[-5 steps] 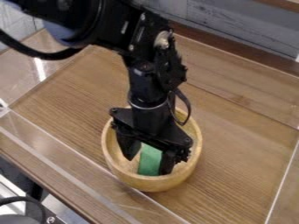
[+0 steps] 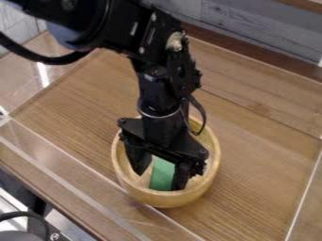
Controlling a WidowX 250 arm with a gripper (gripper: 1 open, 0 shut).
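My black gripper (image 2: 161, 165) reaches down into a round tan bowl (image 2: 176, 198) in the lower middle of the view, its fingers open around a green object (image 2: 164, 175) lying in the bowl. A bit of the tan inside and rim shows behind the wrist at the bowl's back. The arm hides much of the bowl's inside, so I cannot tell whether the fingers touch the green object.
The wooden table (image 2: 258, 113) is clear to the right, behind and at the left. A pale wall (image 2: 251, 38) runs along the back. The table's front left edge has cables beside it.
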